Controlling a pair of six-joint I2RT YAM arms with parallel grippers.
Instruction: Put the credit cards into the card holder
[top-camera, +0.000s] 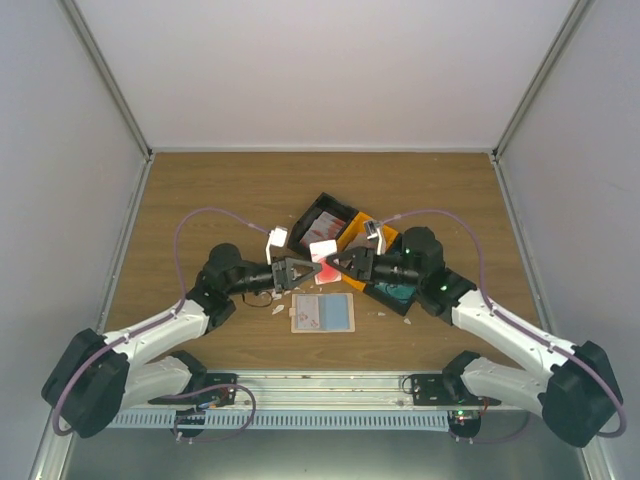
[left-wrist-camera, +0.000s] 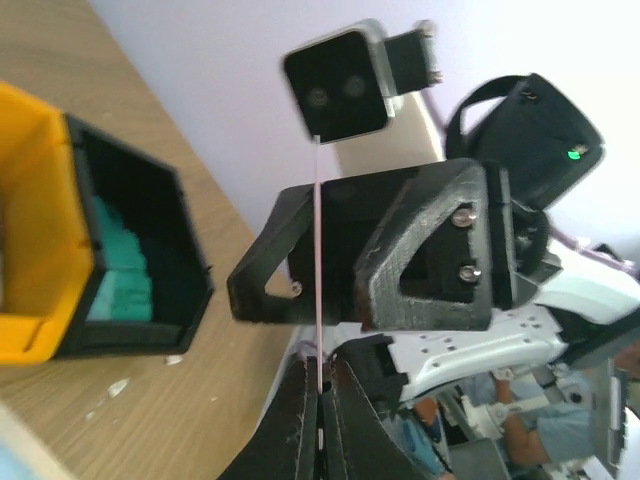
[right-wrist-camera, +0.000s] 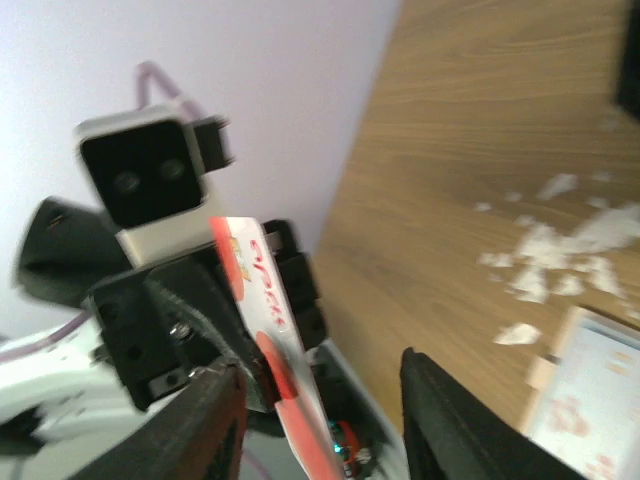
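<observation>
A red-and-white card hangs above the table between the two arms. In the left wrist view the card shows edge-on as a thin upright line, with my left gripper shut on its lower end. My right gripper stands open; its fingers are spread apart around the card's near part without gripping it. Below the arms, a flat, light-edged card holder lies on the table, a pale pocket at left and a blue one at right. Part of the holder shows in the right wrist view.
Behind the grippers stand a black bin, an orange bin and another black bin with teal items. White scraps litter the wood near the holder. Open table lies at the back left.
</observation>
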